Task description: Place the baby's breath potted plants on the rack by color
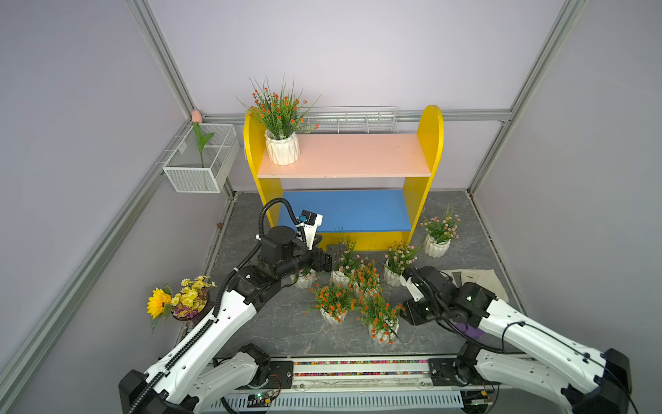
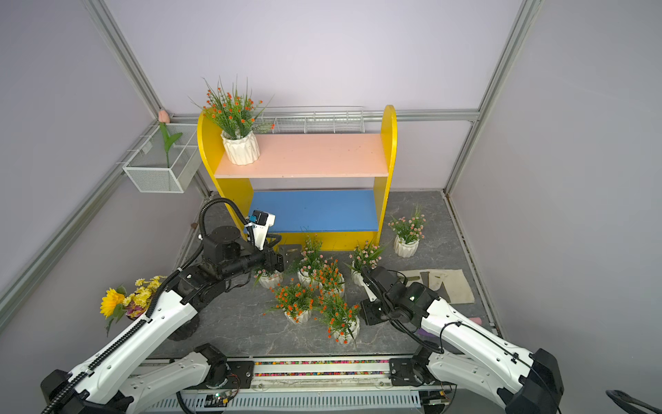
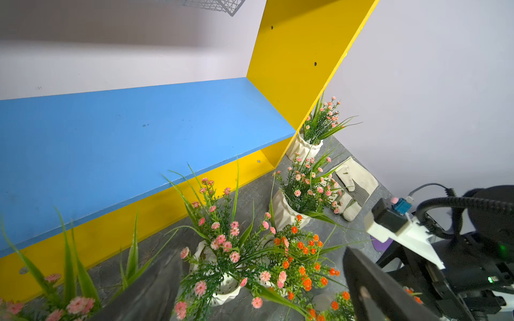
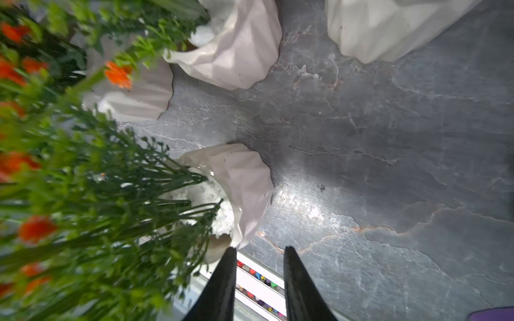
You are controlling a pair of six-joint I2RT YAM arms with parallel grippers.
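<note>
An orange-flowered plant in a white pot (image 1: 282, 147) stands at the left of the rack's pink shelf (image 1: 358, 155); the blue shelf (image 1: 351, 209) is bare. Three orange ones are on the floor: front left (image 1: 333, 301), middle (image 1: 367, 276) and front right (image 1: 380, 318). Pink-flowered plants stand behind the orange ones (image 1: 347, 265), near the right arm (image 1: 398, 258) and beside the rack (image 1: 439, 229). My left gripper is open above a pink plant. My right gripper is beside the front-right pot (image 4: 249, 182), fingers narrowly apart; floor and rail show between them.
Gloves (image 1: 484, 281) lie at the right, partly behind the right arm. A yellow bouquet (image 1: 191, 298) is at the left, and a white wire basket (image 1: 200, 169) hangs on the left wall. Bare floor (image 4: 369, 176) lies right of the front pot.
</note>
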